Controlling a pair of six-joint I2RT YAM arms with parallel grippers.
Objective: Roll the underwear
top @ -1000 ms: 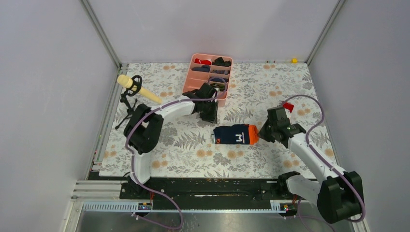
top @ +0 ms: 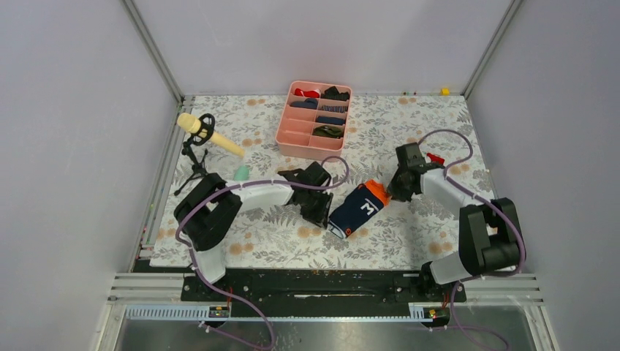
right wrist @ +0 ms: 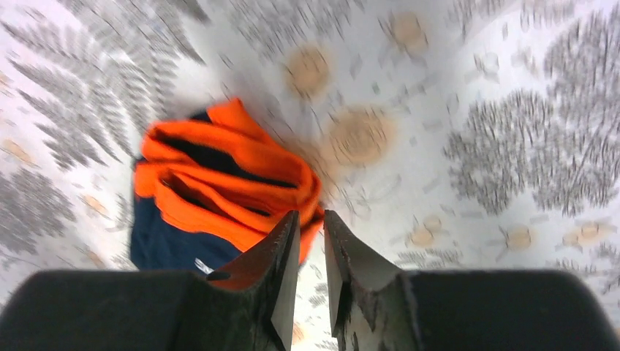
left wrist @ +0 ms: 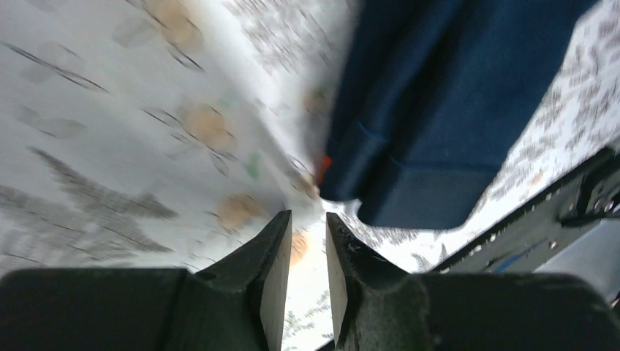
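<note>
The underwear lies as a folded navy strip (top: 357, 211) with an orange waistband and white lettering, slanting across the table's middle from lower left to upper right. At its lower-left end is my left gripper (top: 327, 225). Its fingers stand partly open, and the navy fabric (left wrist: 439, 146) shows just beyond the fingertips in the left wrist view. My right gripper (top: 390, 195) is at the orange end. Seen from the right wrist, the bunched orange waistband (right wrist: 241, 157) reaches the narrowly parted fingers, with an orange edge showing in the gap.
A pink divided box (top: 296, 139) with rolled clothing stands at the back. A red item (top: 436, 158) sits partly hidden by the right arm. A yellow cylinder on a stand (top: 219, 139) is at the left. Clear tabletop lies at the front.
The underwear has turned from level to slanted: its left end moved toward the front, its orange end toward the back. My left gripper came forward; the right moved back.
</note>
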